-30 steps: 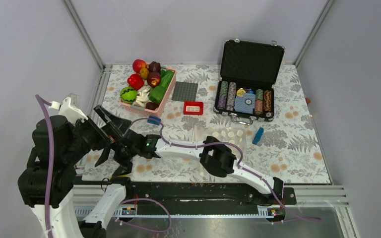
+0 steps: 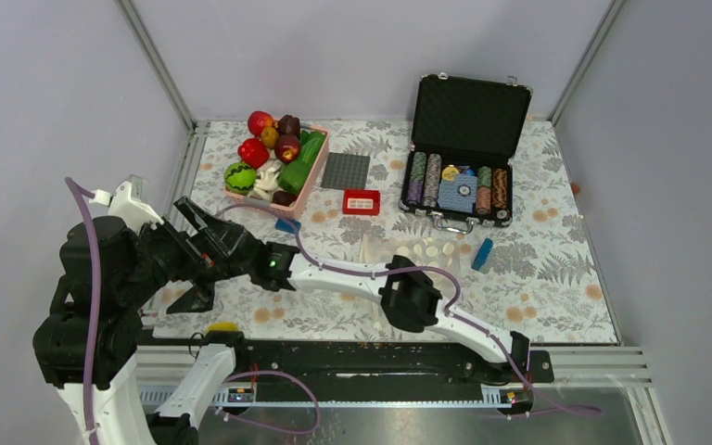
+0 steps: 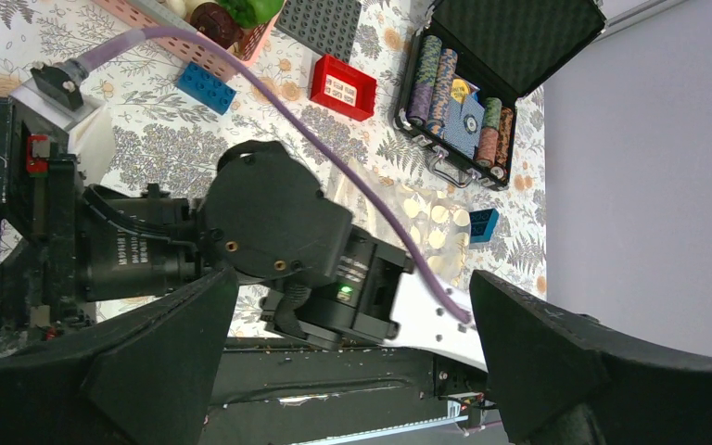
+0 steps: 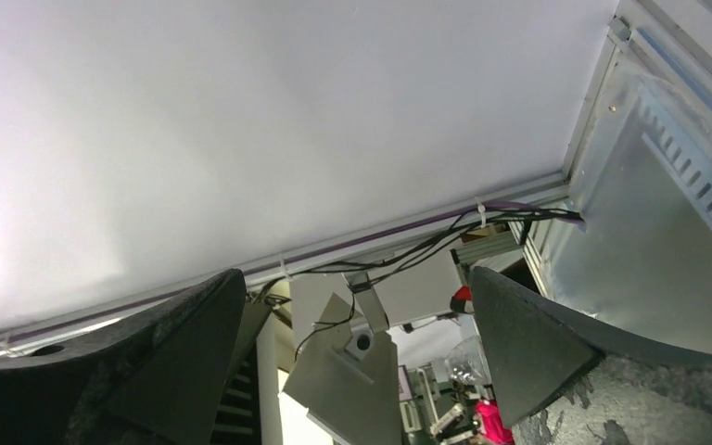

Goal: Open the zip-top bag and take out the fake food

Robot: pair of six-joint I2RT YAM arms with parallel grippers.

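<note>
A clear bag (image 2: 440, 252) holding pale round pieces lies flat mid-table, partly covered by the right arm; its zip cannot be made out. Past that arm, the bag (image 3: 438, 222) also shows in the left wrist view. My left gripper is open, its fingers wide apart with nothing gripped; the right arm crosses the view beyond them. Open and empty too, my right gripper faces the side wall and gear outside the table. Both grippers are close together at the table's left side, well away from the bag.
Behind, a pink basket (image 2: 308, 187) holds fake fruit and vegetables (image 2: 287, 146). Also around are a grey plate (image 2: 346, 171), a red tray (image 2: 362, 202), an open chip case (image 2: 471, 116) and a blue block (image 2: 483, 255).
The right arm has shifted a little, and its gripper has turned and risen at the left side, uncovering more of a yellow item at the front edge. The left arm and bag look unmoved.
</note>
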